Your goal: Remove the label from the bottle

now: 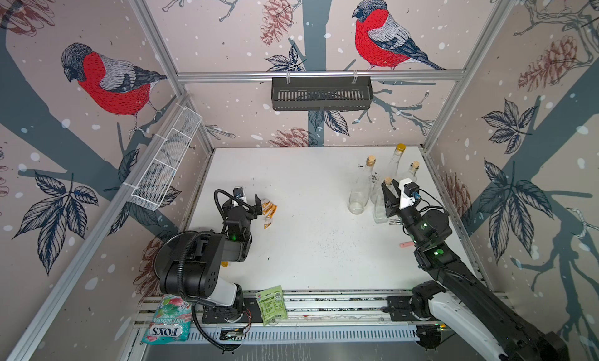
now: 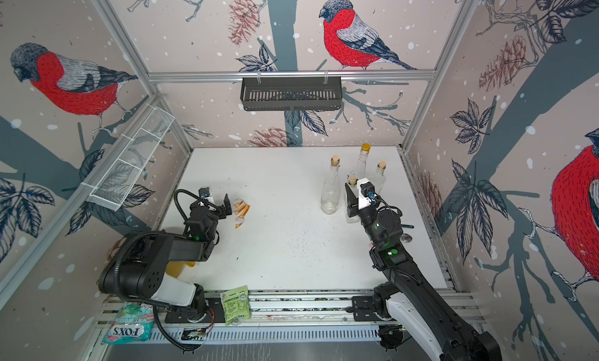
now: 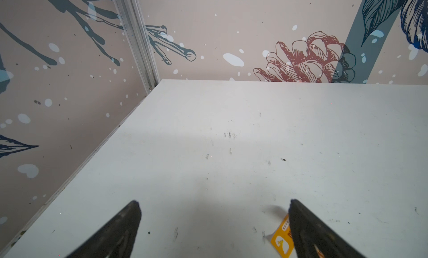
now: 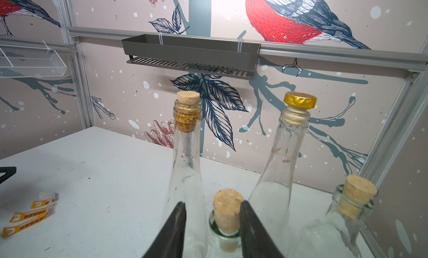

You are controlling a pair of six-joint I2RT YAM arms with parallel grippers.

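Observation:
Several clear, corked glass bottles stand at the table's right: a tall one, one with a gold cap, a short one at the right and one with cork between my right gripper's part-open fingers, which sit at its neck. Whether they touch it is unclear. My left gripper is open over the table's left part, with nothing between its fingers. An orange-and-white label strip lies by it, also seen as several crumpled pieces.
The white table is clear in the middle. A dark rack hangs on the back rail, a white wire shelf on the left. Cutlery lies beside the right arm. Packets lie along the front edge.

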